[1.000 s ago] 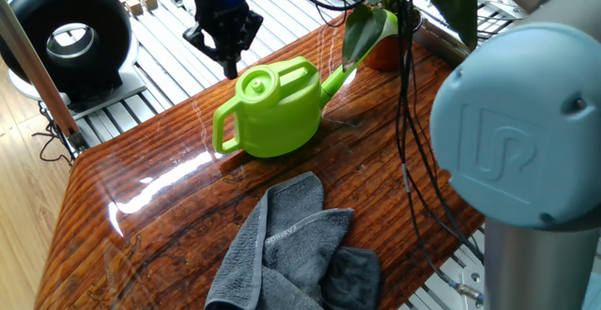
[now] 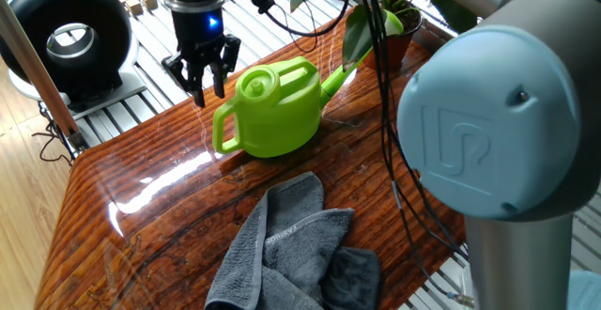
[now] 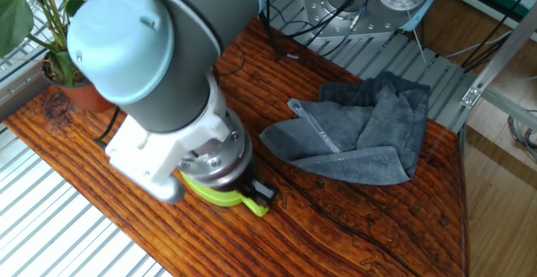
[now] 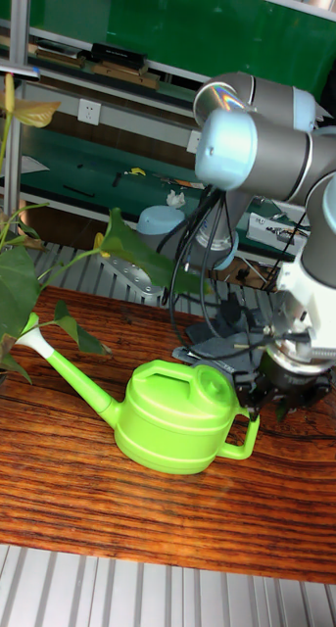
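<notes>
A bright green watering can [image 2: 275,113] stands upright on the brown wooden table [image 2: 141,230]. Its handle [image 2: 220,127] is at the left in exterior view 1, and its spout reaches toward the potted plant. My gripper [image 2: 208,98], pointing down, hangs near the handle end of the can, with a visible gap between its fingertips and nothing in it. In exterior view 3 the dark gripper [image 4: 286,395] appears just beside the handle's upper part. From exterior view 2, the arm covers much of the can [image 3: 220,196]. Contact with the handle cannot be made out.
A crumpled grey towel [image 2: 291,244] lies on the table on the robot-base side of the can. The potted plant [image 2: 399,42] stands by the spout, its leaves overhanging it. Dark cables [image 2: 387,113] hang from the arm. The wood left of the can is bare.
My gripper has moved left and down in exterior view 1, toward the handle end of the can. Its two fingertips now show apart. The can and towel have stayed put.
</notes>
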